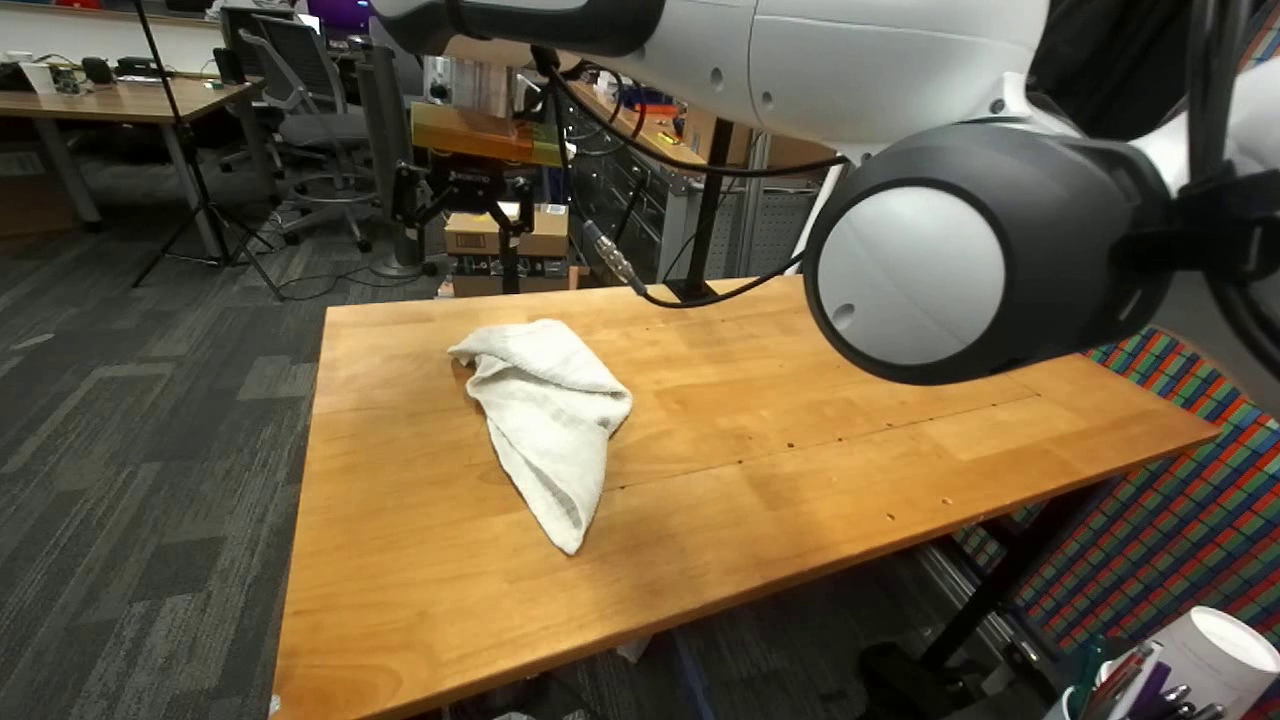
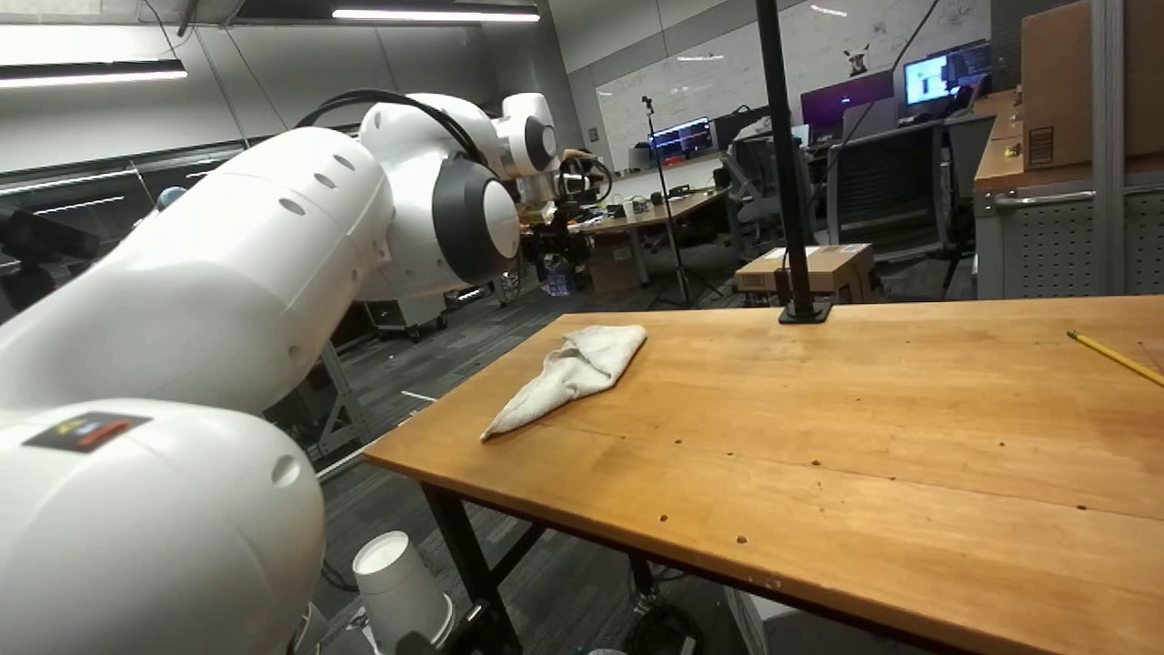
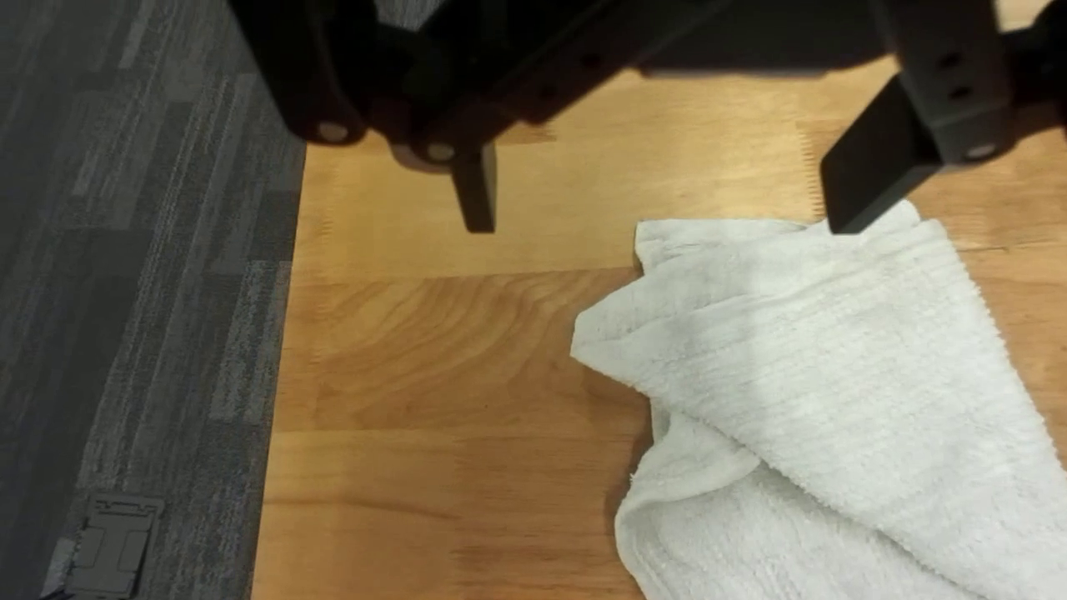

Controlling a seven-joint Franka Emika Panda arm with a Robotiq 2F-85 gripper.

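Note:
A white cloth (image 1: 543,414) lies crumpled and partly folded on the wooden table, one pointed end toward the front edge in exterior view 1. In exterior view 2 the same cloth (image 2: 584,371) rests near the table's left corner. My gripper is open, its fingers wide apart, with only bare wood and part of the cloth showing below. Under the right finger in the wrist view is the upper edge of the cloth (image 3: 830,350). From outside, the gripper (image 1: 465,228) hangs above the table's far left side, over the edge of the cloth.
The wooden table (image 1: 720,480) is mostly bare. A black post (image 2: 791,164) stands at its back edge, and a yellow pencil (image 2: 1115,357) lies at the right in exterior view 2. A cable (image 1: 720,294) loops beside the arm.

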